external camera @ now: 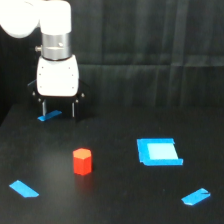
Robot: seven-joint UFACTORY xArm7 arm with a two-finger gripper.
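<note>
A red block point(82, 161) stands on the black table, left of centre. My gripper point(58, 107) is behind it and a little to its left, pointing down from a white hand. The two thin dark fingers stand wide apart and nothing shows held between them. On the right, a white square edged with blue tape point(160, 151) lies on the table, with nothing on its white part.
Strips of blue tape lie at the front left point(24, 188), the front right point(196, 197) and below the gripper point(49, 116). Bare table separates the red block from the taped square. A dark curtain point(140, 50) hangs behind.
</note>
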